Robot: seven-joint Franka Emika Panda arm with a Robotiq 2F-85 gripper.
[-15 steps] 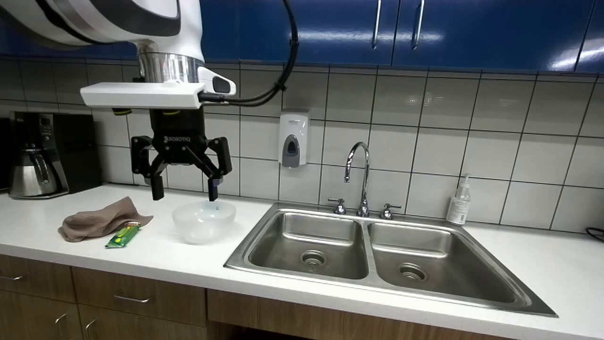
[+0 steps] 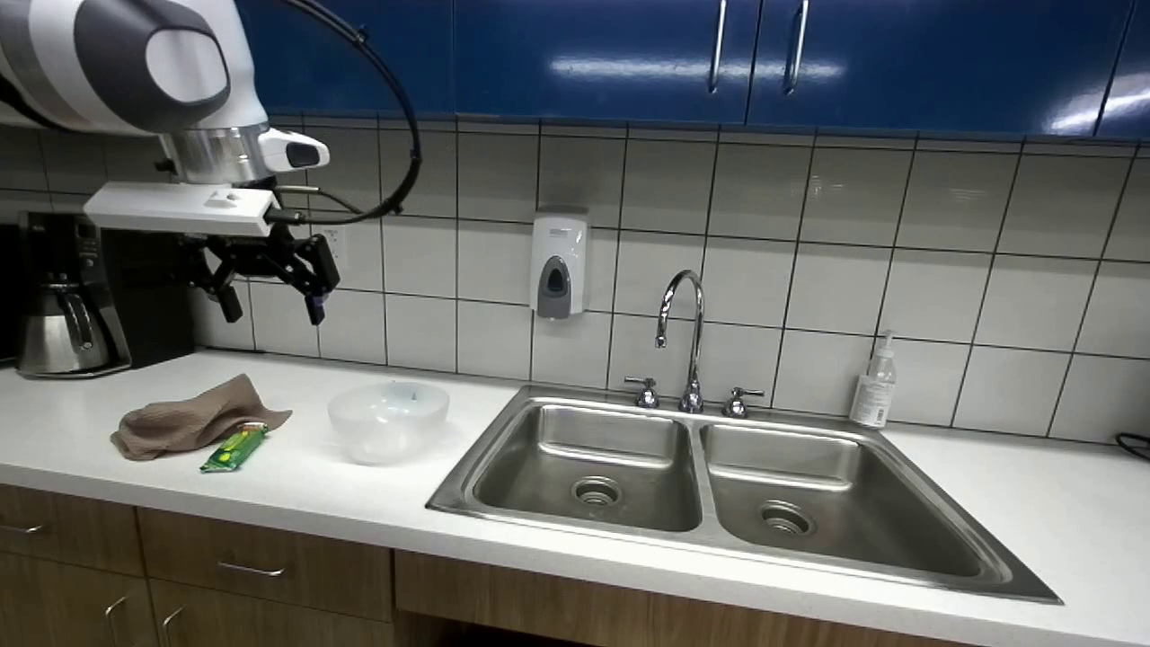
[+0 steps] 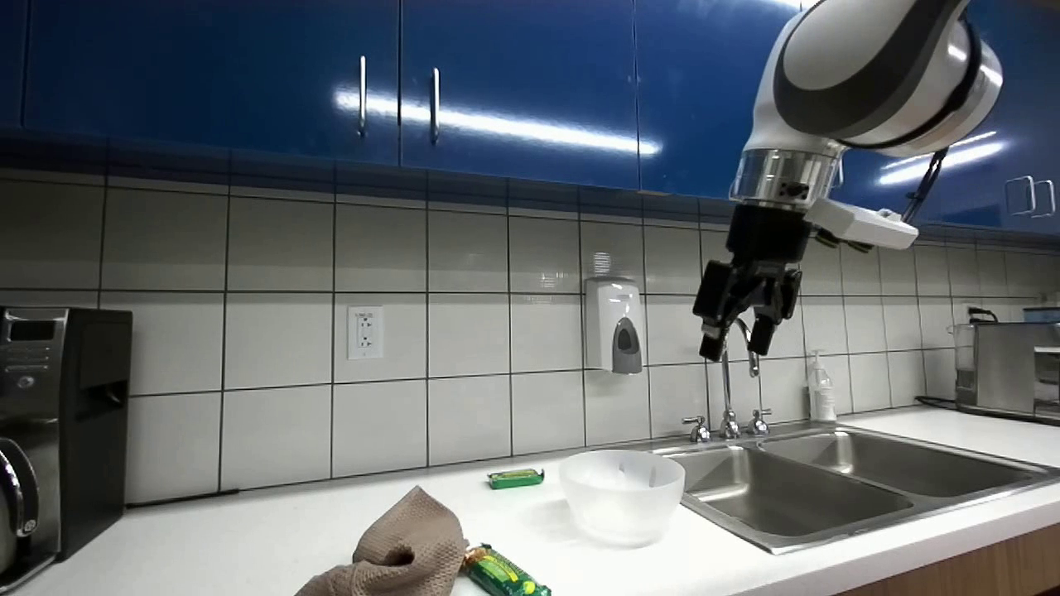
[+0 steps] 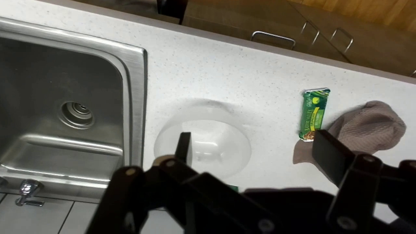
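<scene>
My gripper (image 2: 274, 309) hangs high above the counter, open, with nothing between its fingers. A frosted, see-through bowl (image 2: 388, 420) stands upright on the counter left of the sink. Left of the bowl, a green-wrapped granola bar (image 2: 234, 447) lies against a crumpled brown cloth (image 2: 194, 420). A second green bar (image 3: 516, 478) rests behind the bowl, near the wall. From the wrist, the bowl (image 4: 210, 148) shows below the left finger and the first bar (image 4: 314, 113) near the right finger; only a sliver of the second bar (image 4: 233, 188) shows past the linkage.
To the right is a double steel sink (image 2: 698, 474) with a tall faucet (image 2: 690, 334). A coffee maker (image 2: 75, 302) stands at the far left, a soap dispenser (image 2: 558, 264) hangs on the tiled wall, and a pump bottle (image 2: 875, 386) is behind the sink. Blue cabinets (image 2: 604, 65) overhang.
In exterior view 1, my arm and gripper have shifted left and up, away from the bowl, and the gripper has tilted. Bowl, bar and cloth have stayed put.
</scene>
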